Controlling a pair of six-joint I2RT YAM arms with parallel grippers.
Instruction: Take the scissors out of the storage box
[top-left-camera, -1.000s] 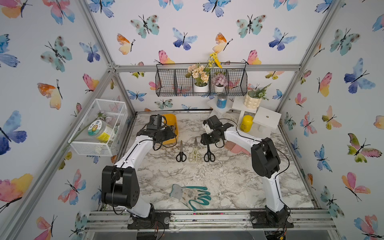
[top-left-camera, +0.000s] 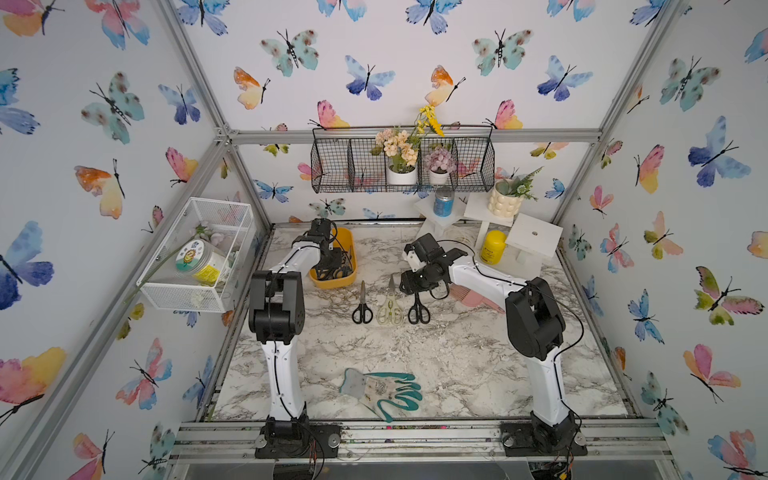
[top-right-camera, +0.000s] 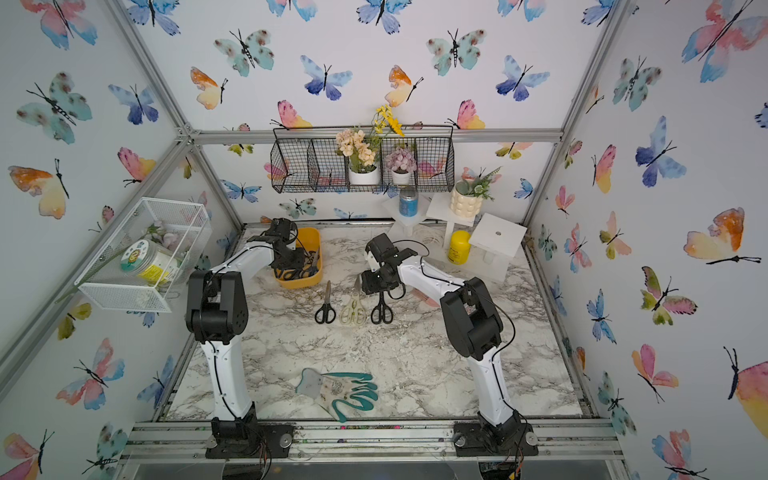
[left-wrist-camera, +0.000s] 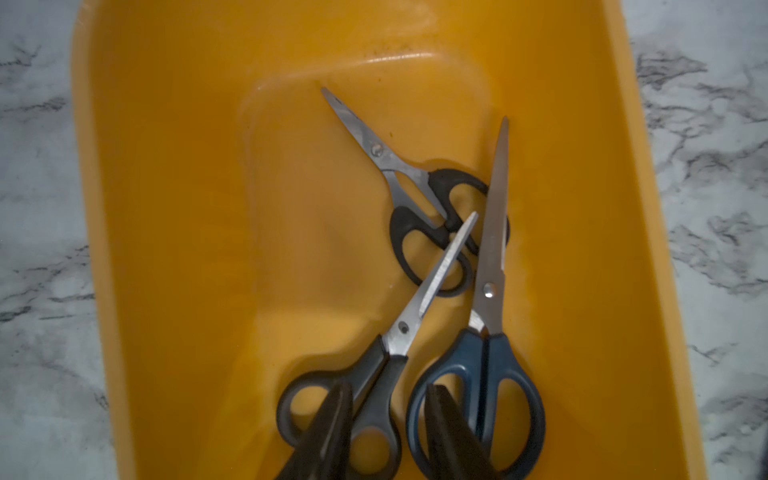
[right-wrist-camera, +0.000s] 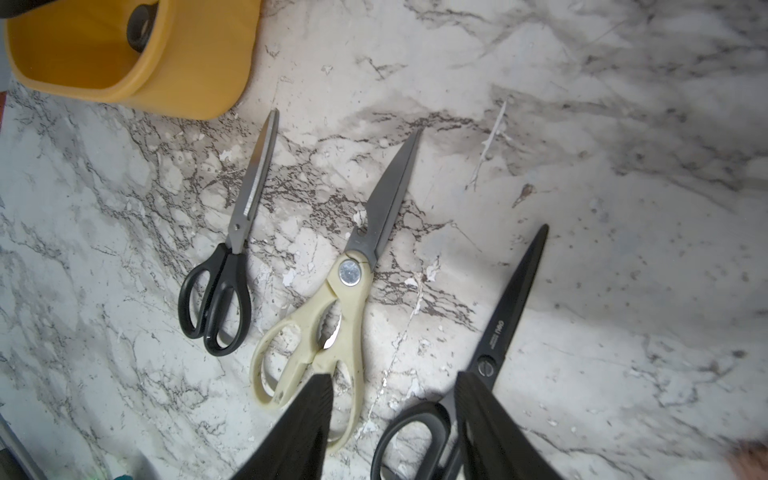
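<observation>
Three pairs of scissors lie in the yellow storage box: small black-handled scissors, grey-handled scissors and blue-handled scissors. My left gripper hangs open over their handles, nothing held. On the table lie black-handled scissors, cream-handled scissors and all-black scissors. Above the all-black pair, my right gripper is part open. Its fingers stand apart in the right wrist view, with the handles of that pair seen low between them and no grip showing.
A teal-and-grey glove lies near the front. At the back right stand white risers, a yellow jar and a blue can. A white wire basket hangs on the left wall. The front right table is clear.
My left arm has reached farther forward and its gripper has come over the yellow box. The right arm has barely moved, and the scissors on the table lie as before.
</observation>
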